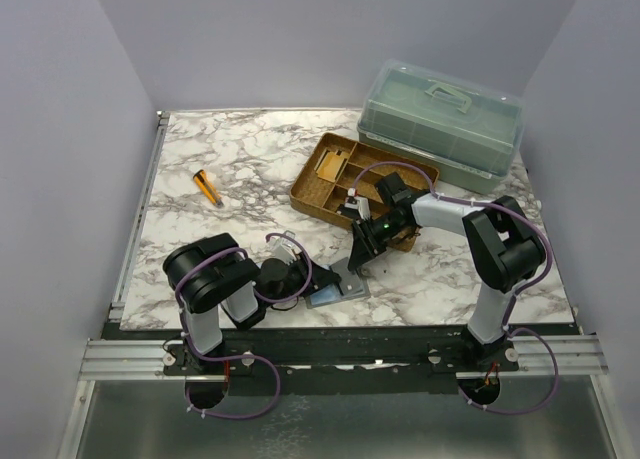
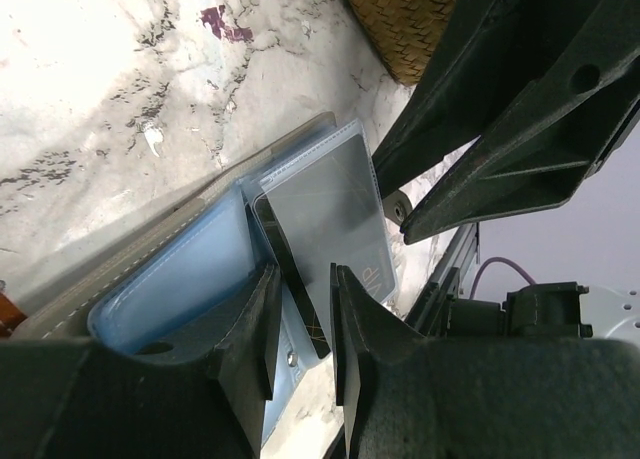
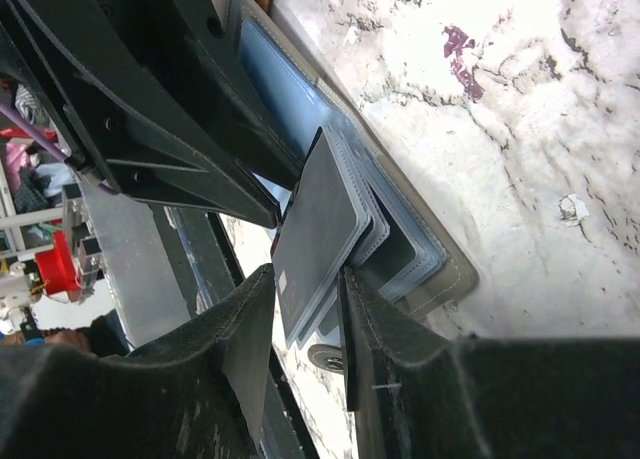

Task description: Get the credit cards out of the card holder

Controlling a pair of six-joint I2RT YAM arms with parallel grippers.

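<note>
The card holder (image 1: 325,296) lies at the table's front edge, blue inside, with grey cards (image 2: 330,209) (image 3: 315,229) fanned at its right part. My left gripper (image 1: 323,279) is part open at the holder, its fingertips over the clear-topped card and its dark strip. My right gripper (image 1: 361,257) is shut on the edge of the stacked cards, seen close up in the right wrist view. Whether the cards are partly out of their slot is hard to tell.
A woven compartment tray (image 1: 318,187) lies behind the grippers, a lidded clear box (image 1: 440,119) at back right, an orange cutter (image 1: 207,187) at left. The left half of the table is mostly clear.
</note>
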